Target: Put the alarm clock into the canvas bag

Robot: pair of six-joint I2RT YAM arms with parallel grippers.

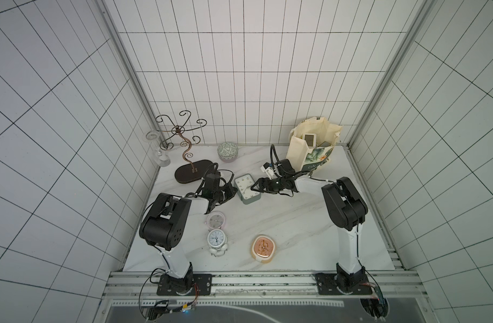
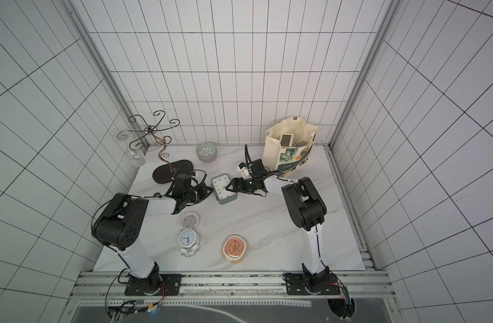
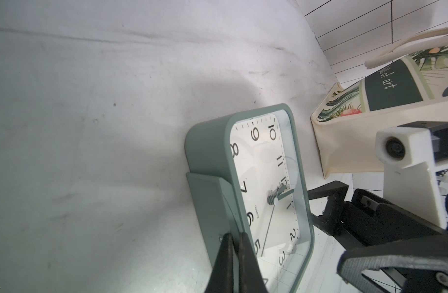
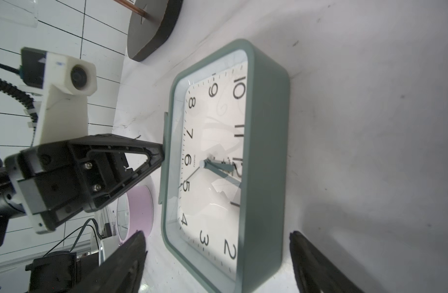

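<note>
The green square alarm clock (image 1: 245, 181) lies on the table between my arms, its white dial upward. My left gripper is shut with nothing between its fingers. Its tips stand at the clock's side, by the green flap there, and the clock is outside them. In the right wrist view my right gripper is open. Its fingers (image 4: 128, 258) are spread wide above the clock, with the clock's near part showing in the gap. At the back right stands the cream canvas bag (image 1: 295, 156), mouth up, with a small framed thing inside.
A pink round clock (image 1: 215, 220) and a white clock (image 1: 216, 238) stand below the left arm. An orange clock (image 1: 263, 247) lies at the front. A patterned pot (image 1: 227, 150) and a metal stand (image 1: 190, 172) are at the back left. Front right is clear.
</note>
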